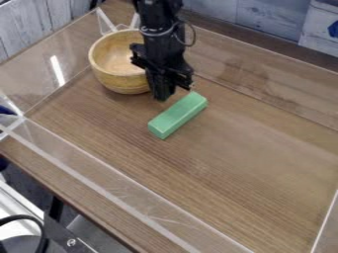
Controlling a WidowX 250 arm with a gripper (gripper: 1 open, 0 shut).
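The black robot arm hangs from the top centre, its gripper [164,87] low beside the right side of a tan round bowl [119,71]. The gripper looks shut, with nothing visible between its fingers, though it is small and dark. A green rectangular block [177,115] lies on the wooden table [224,178], just below and right of the gripper, apart from it.
Free table spreads to the right and in front. White objects and a cable lie at the lower left edge, and a white panel [317,25] stands at the back right.
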